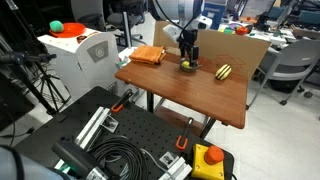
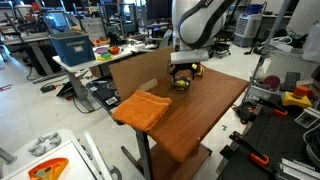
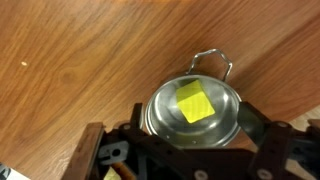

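A small metal pot (image 3: 160, 112) with a looped handle stands on the wooden table. Inside it lies a yellow block (image 3: 193, 101), clearly seen from the wrist. My gripper is open above the pot, with dark fingers to either side of it and nothing held between them. From the first exterior view, the pot (image 1: 188, 66) is near the table's back edge, just below the gripper (image 1: 189, 53). The second exterior view also has the pot (image 2: 181, 84) under the white arm.
An orange cloth (image 1: 148, 54) lies at the table's left end. A ridged yellow object (image 1: 223, 72) rests to the right of the pot. Brown panels (image 1: 230, 48) stand along the back edge. Most of the table's front and right (image 1: 205, 97) is bare.
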